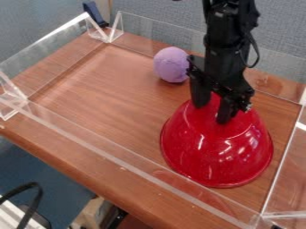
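A large red dome-shaped object [213,154] lies on the wooden tray floor at the right. The black gripper [219,106] points down at its top from above, its lower part touching or overlapping it; whether its fingers are open or shut on it is hard to tell. A purple ball [170,65] sits at the back, left of the arm.
Clear plastic walls [114,25] border the wooden surface [89,94]. The left and middle of the surface are bare. A dark cable [24,192] lies outside at the lower left.
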